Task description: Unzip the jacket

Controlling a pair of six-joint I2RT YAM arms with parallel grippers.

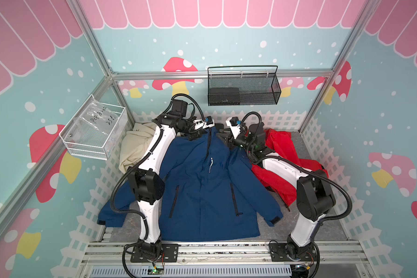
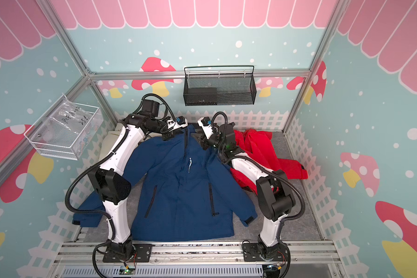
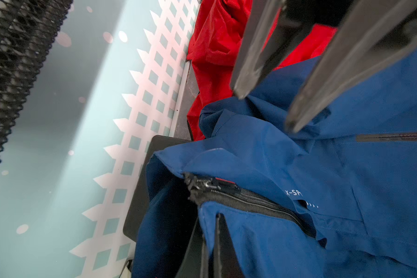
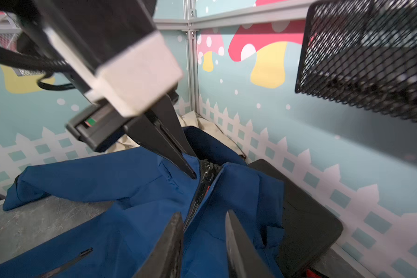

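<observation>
The blue jacket [image 1: 199, 199] lies spread front up, its collar toward the back wall. At the collar, the dark zipper runs down the front; its top end, with a metal part and a bit of red, shows in the right wrist view beside my left fingertips. My left gripper is shut on the collar edge, blue fabric running between its fingers. My right gripper is open with nothing between its fingers. In the left wrist view it hovers above the jacket's front, apart from the zipper.
A red garment [image 1: 282, 157] lies on the right and a beige one [image 1: 136, 141] on the left. A dark flat object [image 4: 301, 217] sits behind the collar. The black wire basket [image 1: 243, 88] hangs above on the back wall.
</observation>
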